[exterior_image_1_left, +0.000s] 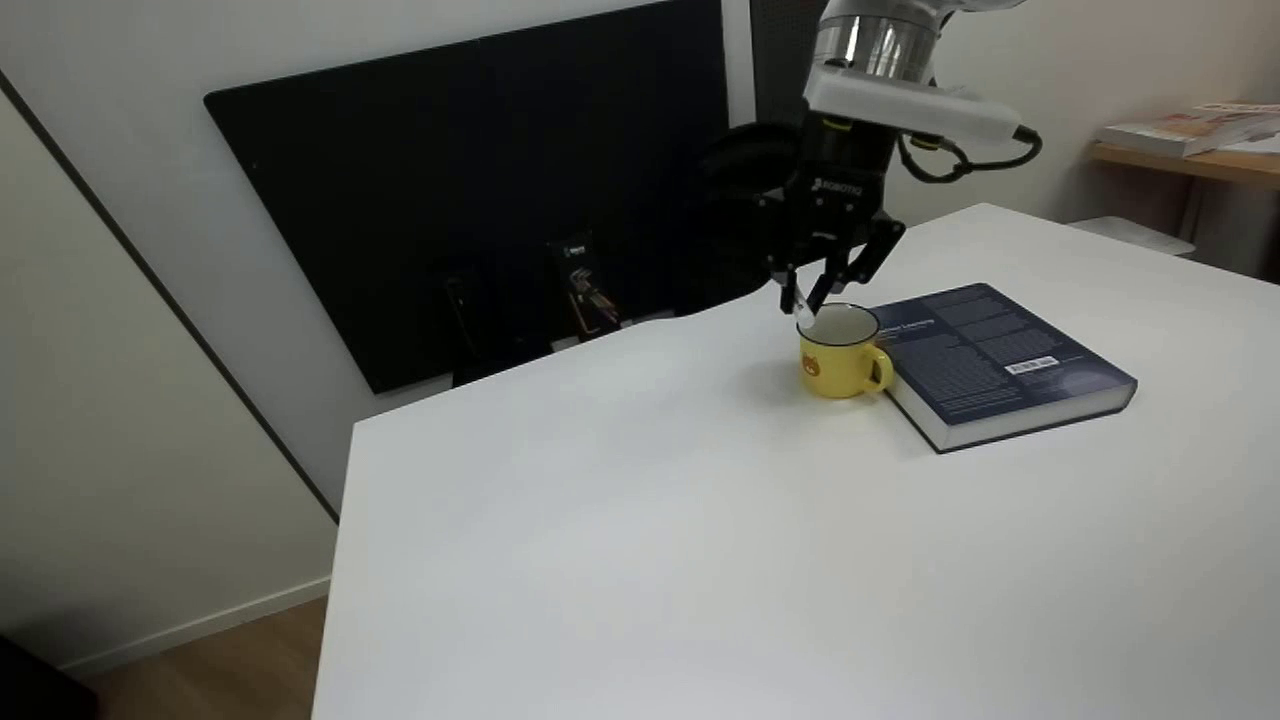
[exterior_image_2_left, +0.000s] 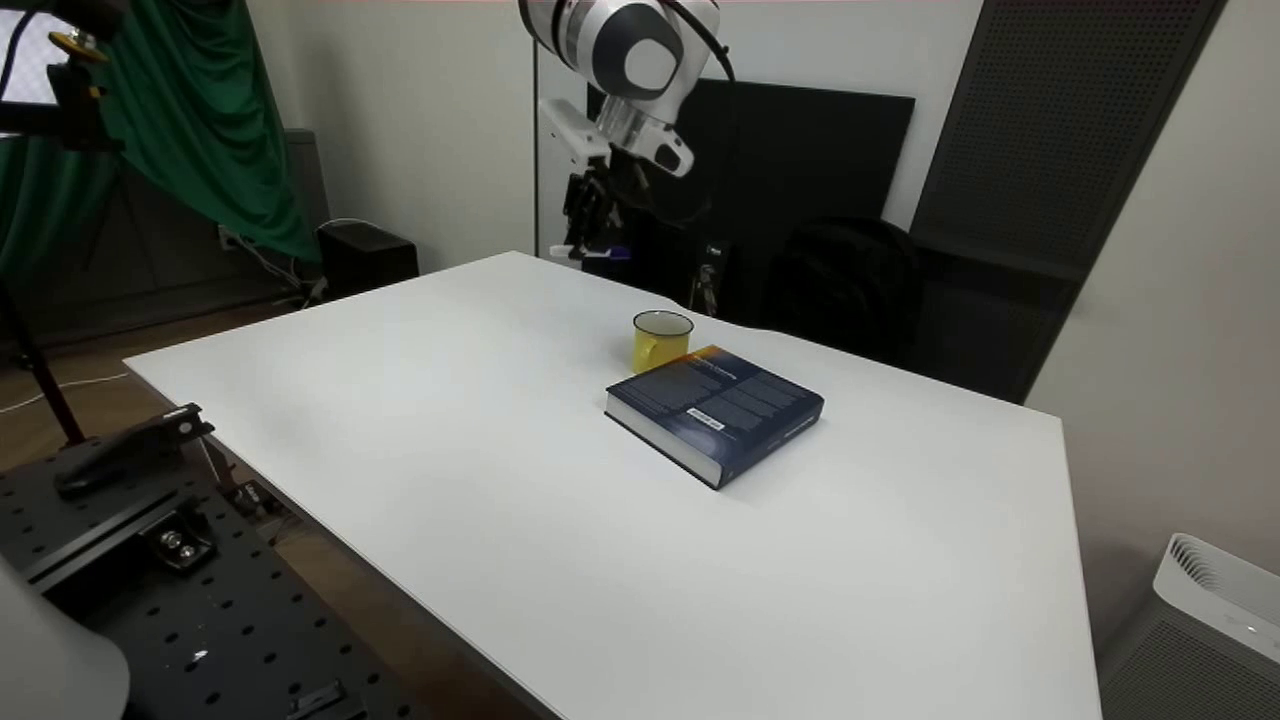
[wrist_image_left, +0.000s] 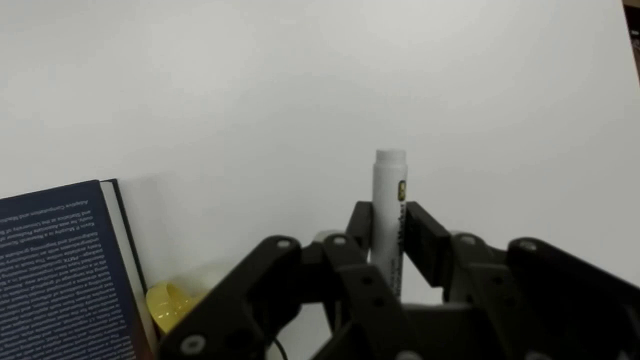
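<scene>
A white marker (wrist_image_left: 388, 198) stands out from between the fingers, and my gripper is shut on it. In exterior view 2 the marker (exterior_image_2_left: 561, 251) lies nearly level, with a purple part on its other side. The yellow mug (exterior_image_1_left: 831, 372) sits upright on the table beside the book. From exterior view 1 my gripper (exterior_image_1_left: 804, 302) appears above the mug, the marker's white end overlapping the rim. Exterior view 2 puts my gripper (exterior_image_2_left: 588, 252) up and left of the mug (exterior_image_2_left: 648, 346). Mainly the mug's yellow handle shows in the wrist view, the rest behind the fingers.
A thick dark blue book (exterior_image_1_left: 990, 354) lies flat, close against the mug's handle side. The white table (exterior_image_1_left: 624, 540) is otherwise bare, with wide free room in front and to the left. A black panel (exterior_image_1_left: 480, 156) stands behind the table.
</scene>
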